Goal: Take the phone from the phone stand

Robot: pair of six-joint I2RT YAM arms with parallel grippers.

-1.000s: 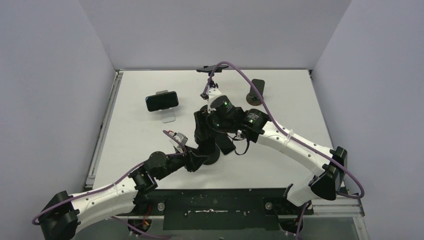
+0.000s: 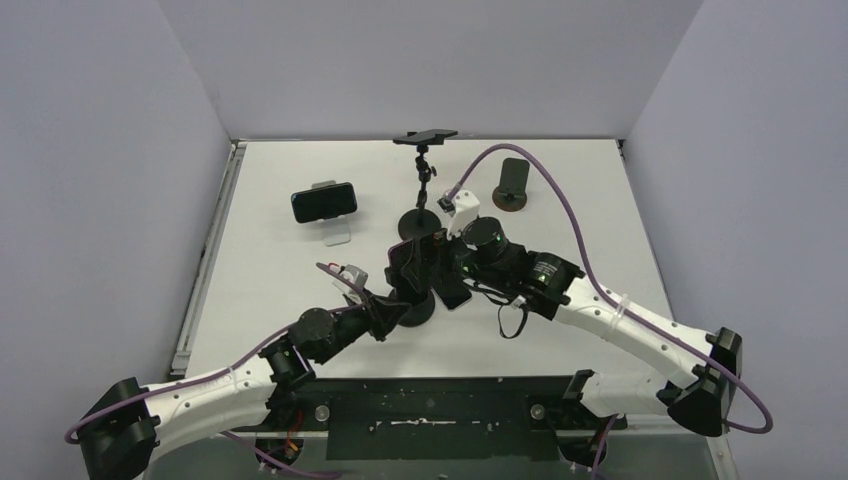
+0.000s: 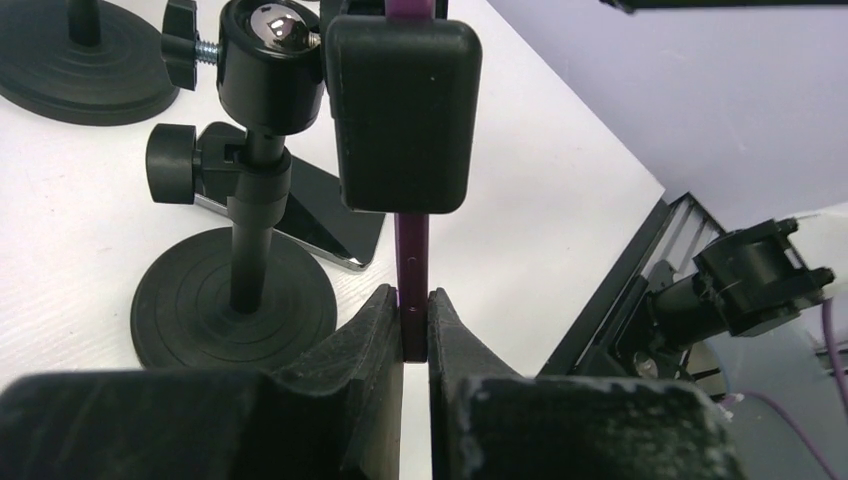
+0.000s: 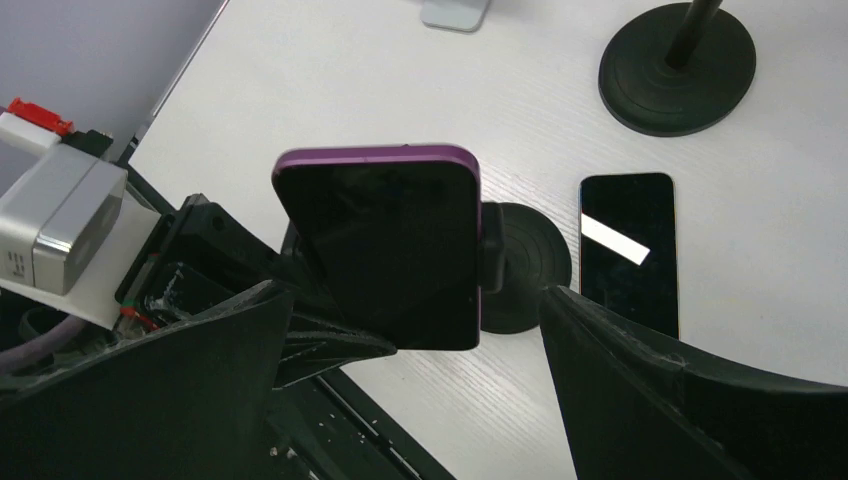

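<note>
A purple-edged phone stands with its dark screen facing the right wrist camera. Black clamp pads of the phone stand sit at both its sides. Edge-on in the left wrist view, the lower end of the phone is pinched by my left gripper, shut on it below the clamp. My right gripper is open; its fingers spread wide over the phone and stand without touching it, as far as I can see.
A second phone lies flat beside the stand's round base. Farther back are a tall black stand, a phone on a white stand at left, and another small stand at right. The table's right side is free.
My right gripper has moved right and away from the phone, uncovering it in the top view. The left gripper has shifted slightly left at the phone's lower end.
</note>
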